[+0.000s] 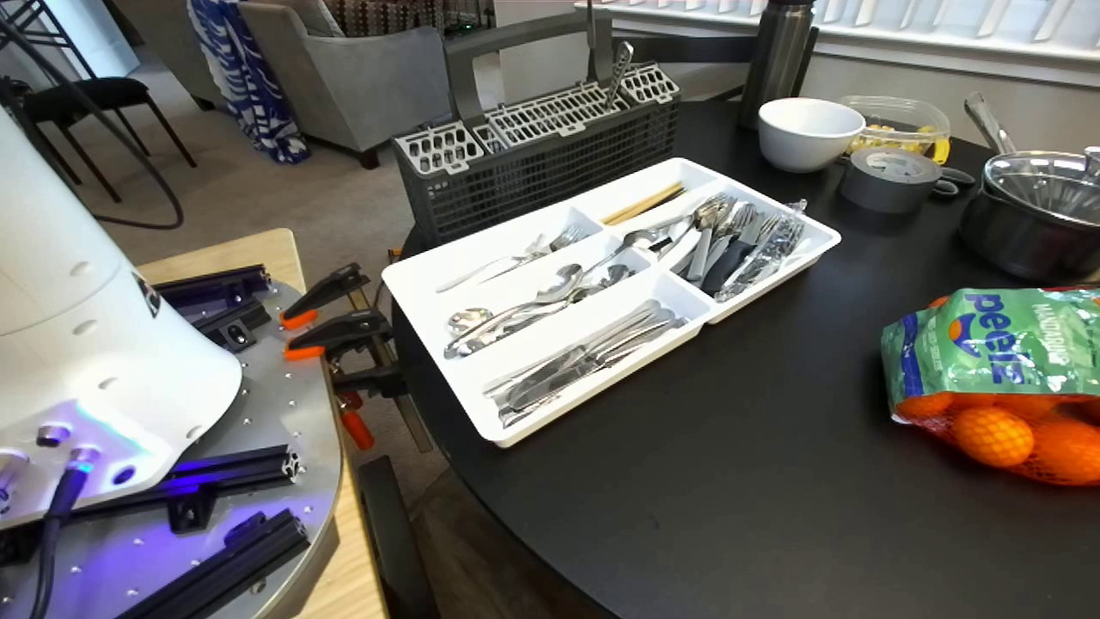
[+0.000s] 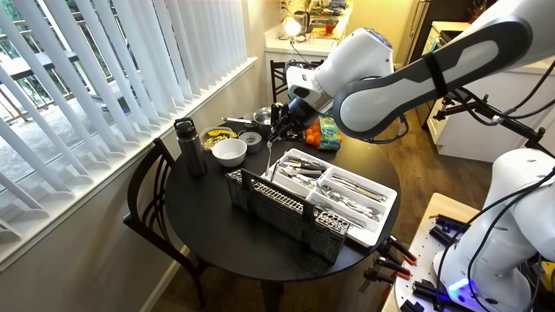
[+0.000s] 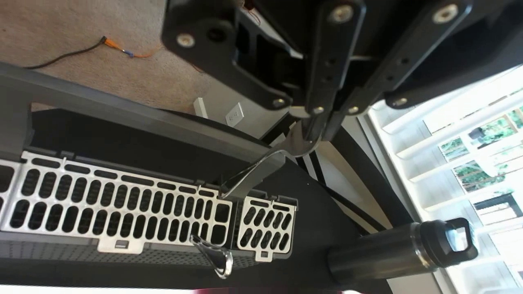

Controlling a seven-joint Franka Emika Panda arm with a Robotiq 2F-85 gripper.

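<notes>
My gripper is shut on a thin metal utensil, gripped near one end. From the fingers it slants down to the dark grey cutlery basket, its lower end at the light slotted top. Whether that end is inside a slot is hard to tell. A second utensil sticks up from the basket's slots; in exterior view 1 this utensil leans near the right part. Above the basket's window-side end, my gripper points downward in exterior view 2. The white divided tray beside the basket holds sorted cutlery.
A black bottle stands past the basket's end. Farther along sit a white bowl, a tape roll, a pot and a bag of mandarins. The table's front is clear.
</notes>
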